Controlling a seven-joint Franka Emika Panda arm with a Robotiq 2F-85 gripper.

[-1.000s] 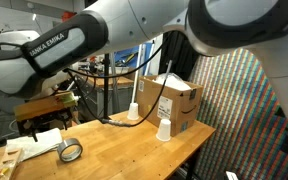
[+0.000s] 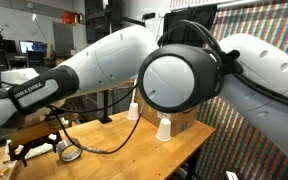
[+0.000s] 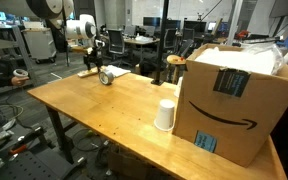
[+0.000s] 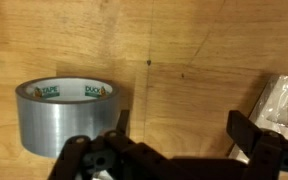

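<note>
A grey roll of duct tape (image 4: 68,116) lies on the wooden table at the lower left of the wrist view. My gripper stands open above the table, bare wood between its fingers. The left finger overlaps the roll's right side in that view; the right finger is close to a clear wrapped item (image 4: 281,106) at the right edge. In exterior view 1 the gripper (image 2: 40,146) hangs low at the table's left end, and the tape roll (image 2: 71,153) is partly hidden behind the arm. Exterior view 2 has the roll (image 3: 106,76) near the far end.
A large cardboard box (image 3: 224,112) occupies the table's other end, with a white cup (image 3: 165,115) beside it. A small wooden-looking item (image 2: 6,168) is at the far left. The middle of the tabletop (image 3: 109,105) is clear.
The arm has come down, bringing the gripper closer to the table at the left end. It now hides part of the white sheet and the tape roll. The roll has not visibly moved.
</note>
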